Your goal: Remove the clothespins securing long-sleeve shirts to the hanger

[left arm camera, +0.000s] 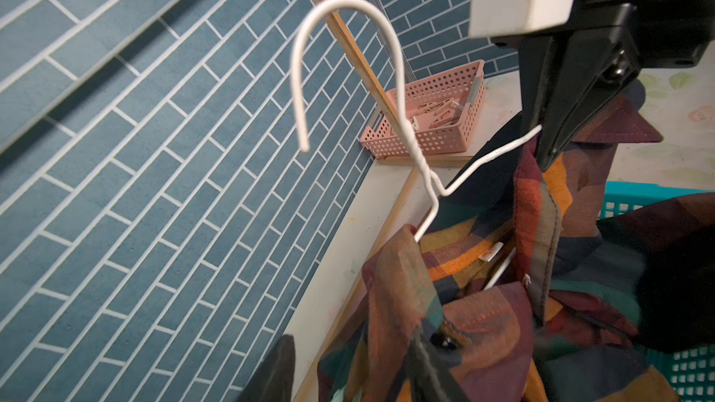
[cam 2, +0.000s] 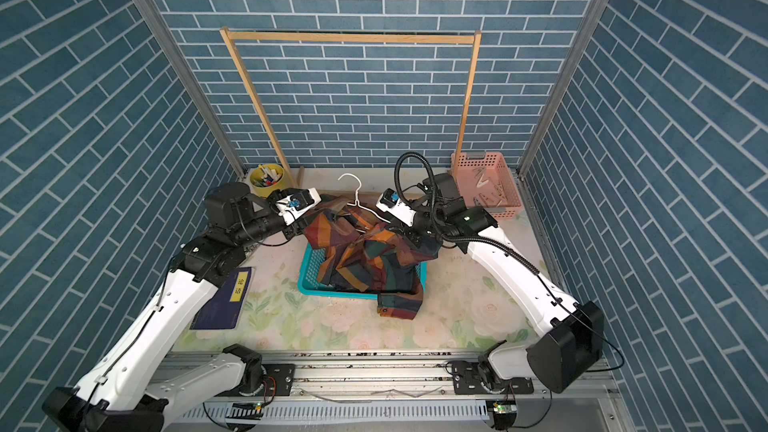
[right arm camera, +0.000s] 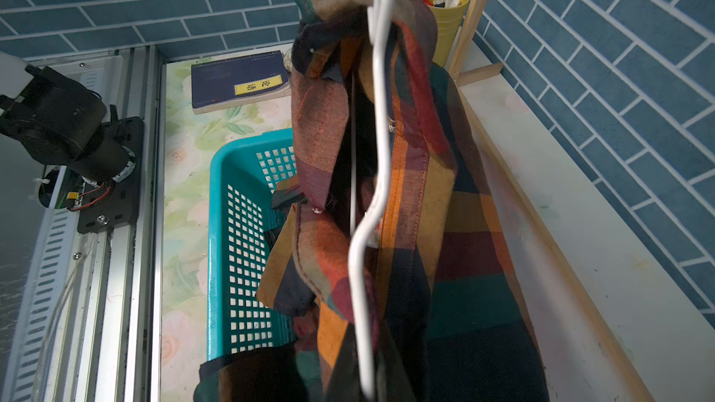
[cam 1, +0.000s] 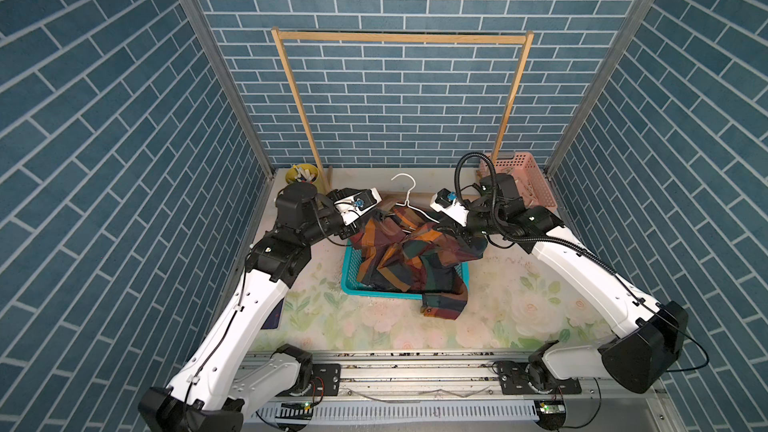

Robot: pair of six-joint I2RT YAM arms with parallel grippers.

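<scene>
A white wire hanger stands hook-up in a dark multicoloured plaid shirt heaped over a teal basket. My right gripper is shut on the hanger's arm, with shirt fabric at its fingertips. My left gripper is left of the hook in the top views; in its wrist view its fingers stand apart, over the fabric, with nothing clearly between them. I cannot make out a clothespin on the hanger.
A wooden rack stands behind. A pink basket with clothespins is at the back right, a yellow bucket at the back left. A dark book lies on the left. The table's front is mostly clear.
</scene>
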